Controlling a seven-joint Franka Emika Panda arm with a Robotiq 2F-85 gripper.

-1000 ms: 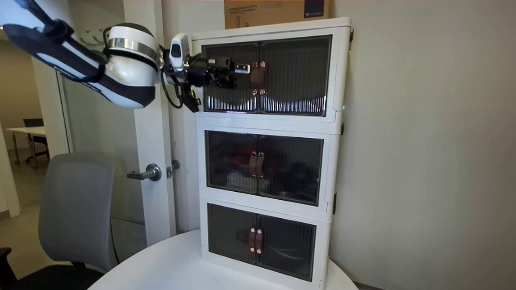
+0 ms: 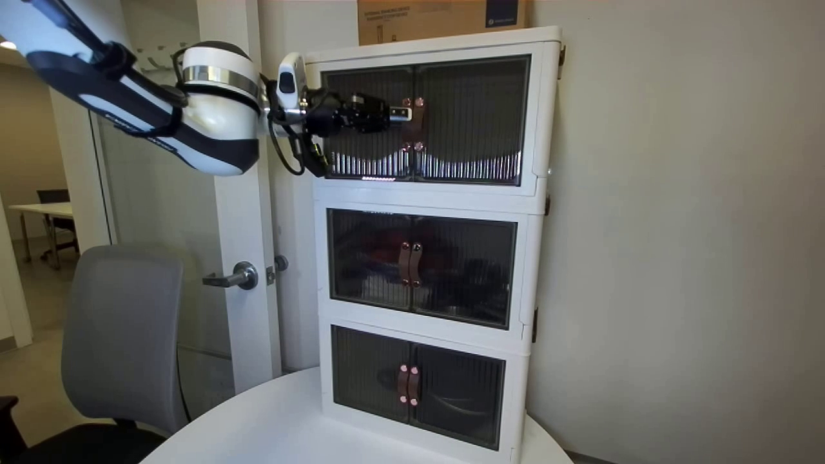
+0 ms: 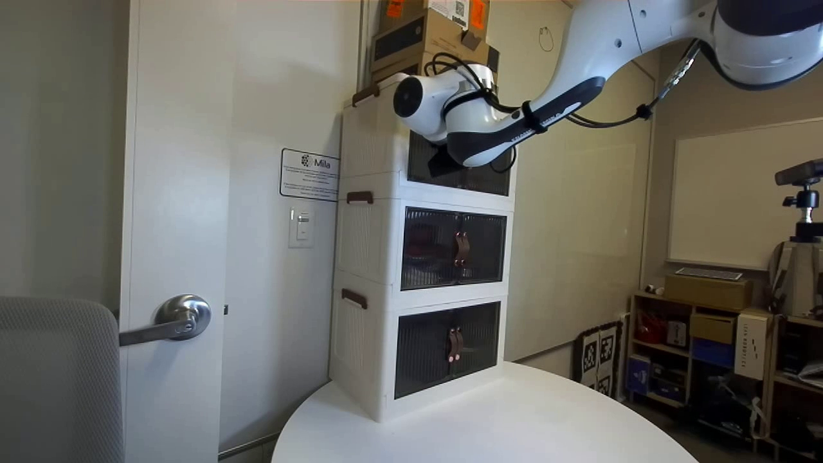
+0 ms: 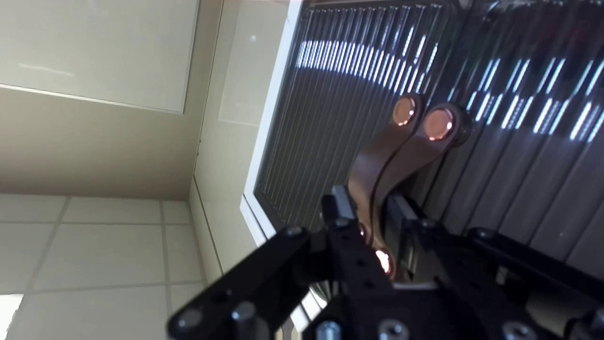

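At the top of the white three-tier cabinet point(image 2: 433, 194), two brown leather strap handles point(image 4: 382, 161) with copper studs hang side by side on the dark ribbed doors. In the wrist view my gripper has one finger on either side of both straps, near their lower part. Its fingers point(image 4: 343, 203) stand apart, and a narrow gap shows beside the straps; any contact is hard to make out. From the first exterior view, the gripper point(image 2: 400, 115) reaches the straps from the left. The top doors point(image 2: 473, 116) are closed. In the second exterior view the arm hides the gripper.
Closed middle doors point(image 2: 464, 270) and bottom doors point(image 2: 460, 394) have similar straps. The cabinet stands on a bare round white table point(image 3: 494, 420). Cardboard boxes point(image 3: 424, 38) sit on its top. A grey chair point(image 2: 120, 340) and a door lever point(image 2: 232, 276) are at the left.
My gripper has moved right, closer to the top cabinet, so its fingertips now reach the strap handles. The doors have not moved.
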